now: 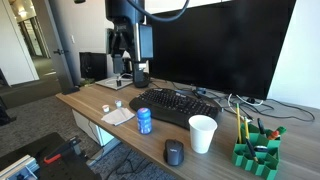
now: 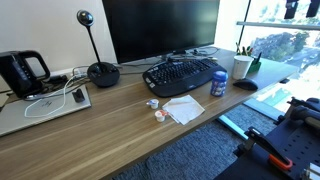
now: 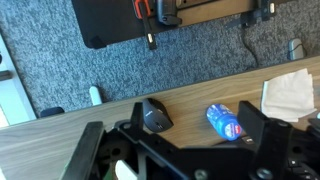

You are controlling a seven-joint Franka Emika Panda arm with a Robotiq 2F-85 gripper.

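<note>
My gripper (image 1: 128, 72) hangs open, high above the desk, with nothing between its fingers. In the wrist view its dark fingers reach in from the bottom edge. Below it, the desk holds a blue can (image 1: 144, 121), a black mouse (image 1: 174, 152) and a white cup (image 1: 201, 133). The wrist view shows the can (image 3: 224, 122) and the mouse (image 3: 156, 115) near the desk edge, apart from the fingers. A white napkin (image 2: 184, 109) lies flat on the desk, with small white items (image 2: 160, 115) beside it.
A black keyboard (image 1: 176, 105) lies before the large monitor (image 1: 222, 48). A green pen holder (image 1: 256, 158) stands at the right of exterior view 1. Exterior view 2 shows a webcam on a stand (image 2: 102, 72) and a dark kettle (image 2: 24, 73). The desk's left front is clear.
</note>
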